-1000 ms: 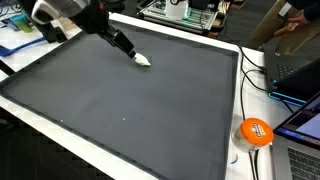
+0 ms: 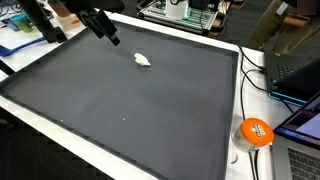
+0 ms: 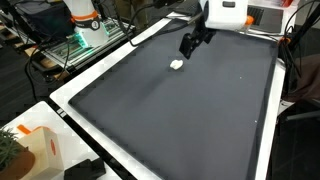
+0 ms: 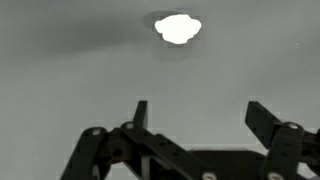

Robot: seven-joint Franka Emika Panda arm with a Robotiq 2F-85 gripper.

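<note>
A small white object (image 2: 142, 59) lies on the dark grey board (image 2: 150, 100), towards its back edge in exterior view 1. The same white piece (image 3: 177, 64) shows in exterior view 2, and in the wrist view the white object (image 4: 178, 28) is near the top, ahead of the fingers. My gripper (image 2: 109, 34) hangs above the board, a short way off to the left of it. Wide apart in the wrist view, the gripper is open with only bare board between its fingers.
An orange-topped round container (image 2: 254, 133) stands on the white table beside the board's right edge. Laptops (image 2: 291, 85) and cables lie farther right. Most of the board is bare.
My gripper has moved away from the white object, back and to the left, and a gap now separates them in exterior view 1. The white object has stayed in place.
</note>
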